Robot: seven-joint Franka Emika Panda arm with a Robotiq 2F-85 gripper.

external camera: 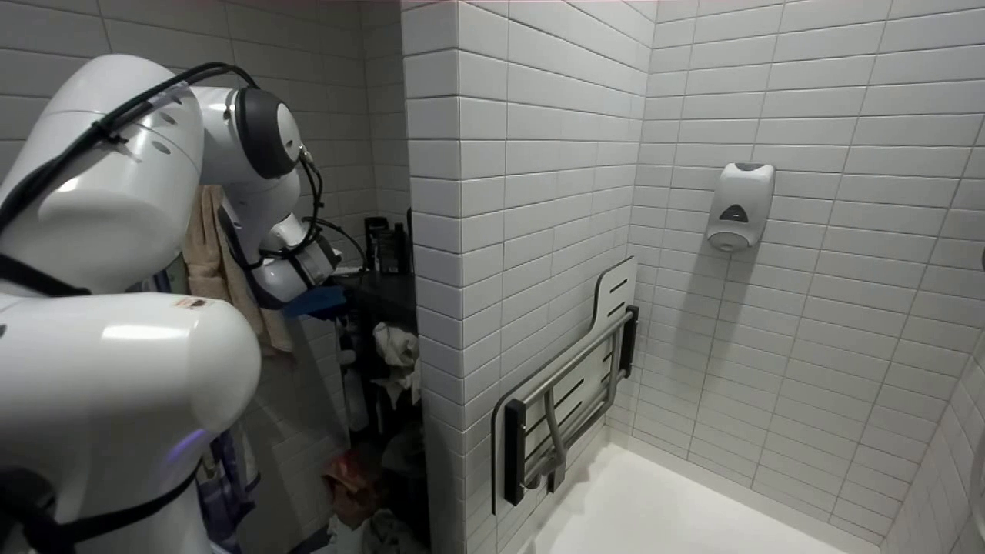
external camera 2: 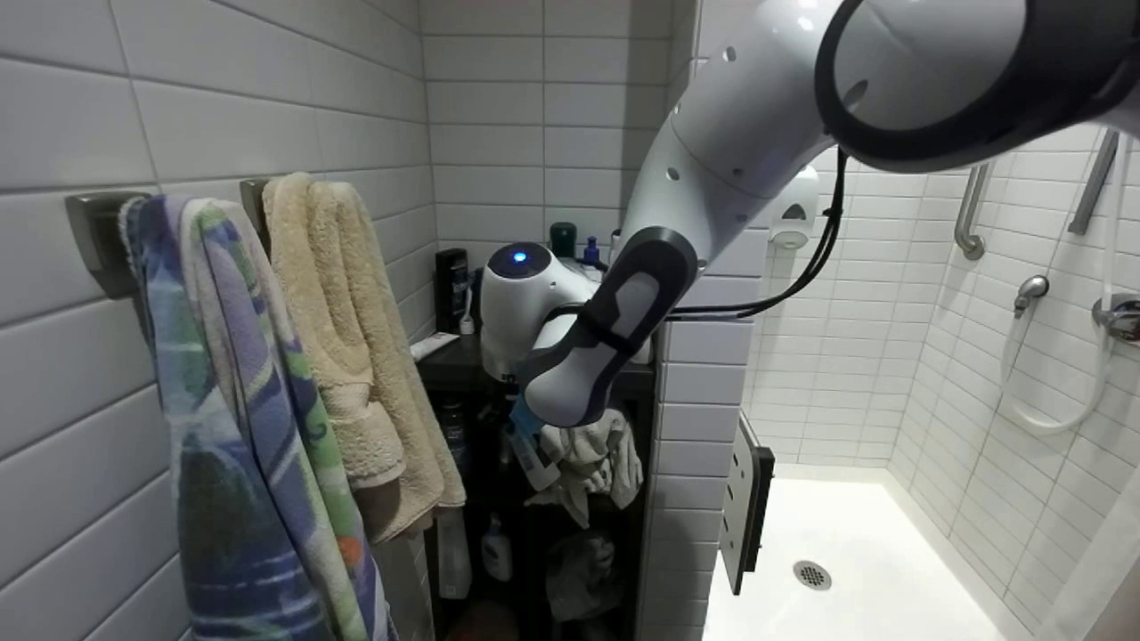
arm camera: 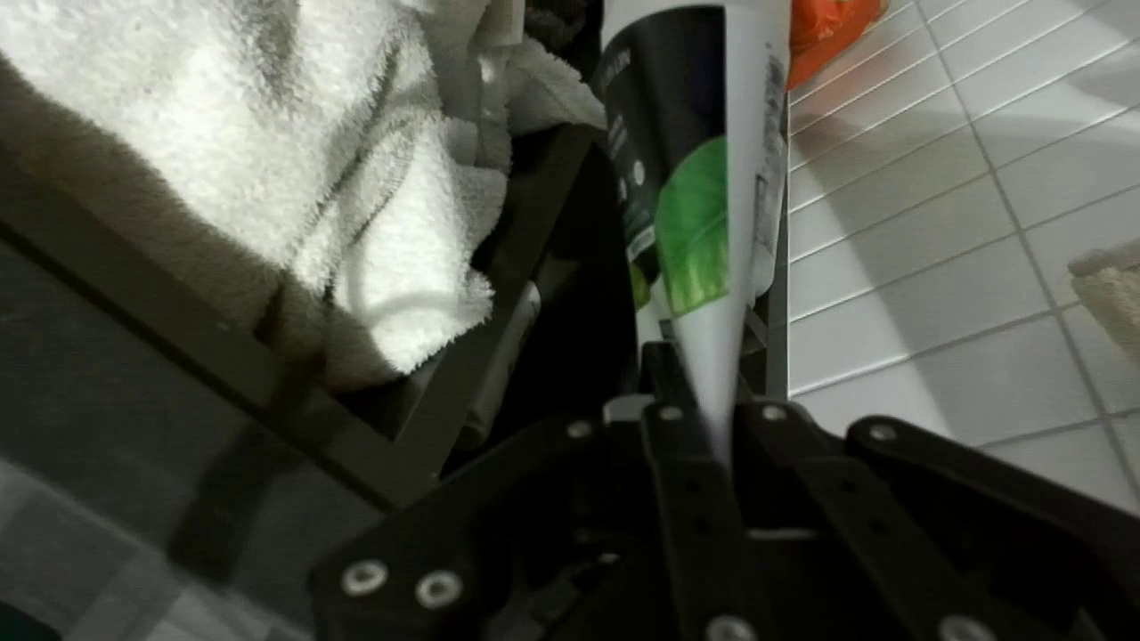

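A white tube [arm camera: 748,160] with a black label and a green leaf picture runs up from my gripper in the wrist view. The fingers [arm camera: 777,418] are shut on its tapering end, and its wider body points away from them. Beyond the tube lies a dark shelf unit [arm camera: 534,203], with a white towel [arm camera: 395,214] hanging over it to the left. From the outside, the arm's wrist [external camera 2: 566,395] hangs in front of the shelf and hides most of the gripper.
Bottles [external camera 2: 451,288] stand on the shelf's dark top [external camera 2: 438,369]. A beige towel [external camera 2: 353,352] and a patterned towel [external camera 2: 240,427] hang on the left wall. To the right, a tiled wall end [external camera 2: 700,427] separates the shelf from the shower, where a folded seat [external camera: 572,388] is mounted.
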